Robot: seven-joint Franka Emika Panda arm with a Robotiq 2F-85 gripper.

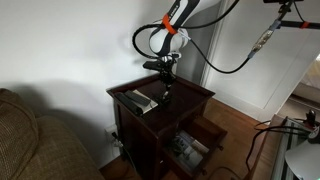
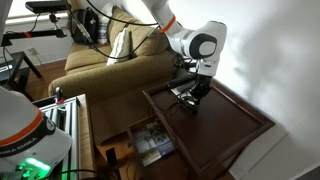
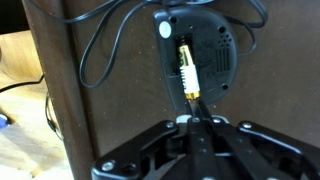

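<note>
In the wrist view, a black electronic device (image 3: 222,50) with a speaker grille lies face down on a dark brown cabinet top. Its narrow battery compartment is open, and a gold and white battery (image 3: 188,72) lies along it. My gripper is shut, its fingertips close to the battery's lower end. Whether they touch it cannot be told. Light wooden floor with a black cable on it shows at the lower left, beyond the cabinet's edge. In exterior view 2, my gripper (image 2: 197,92) points down over the cabinet top, too small there for detail.
Black cables (image 3: 100,45) curl around the device. An open drawer (image 1: 187,150) holding some items juts from the cabinet (image 1: 195,95). A light-coloured item (image 1: 140,100) lies on the cabinet top's left part. Bare cabinet top stretches away to one side.
</note>
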